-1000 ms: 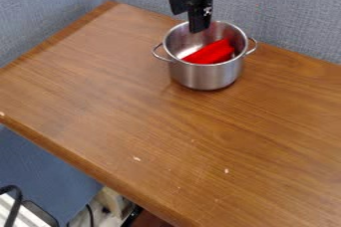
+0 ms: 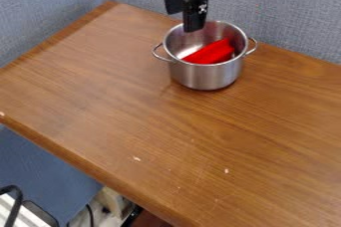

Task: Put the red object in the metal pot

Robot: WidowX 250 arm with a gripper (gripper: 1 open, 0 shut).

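The metal pot stands upright on the wooden table near its back edge, a looped handle on either side. Inside it lies the red object, long and smooth, resting toward the right of the pot. My black gripper hangs over the pot's back left rim, clear of the red object. Its fingers point downward, and whether they stand apart is too small and dark to make out.
Most of the wooden table is bare in front of the pot and to both sides. Grey-blue padded walls rise behind it. Cables lie beyond the table's edge at lower left.
The gripper has shifted slightly to the left above the pot's back rim. Pot and red object have stayed where they were.
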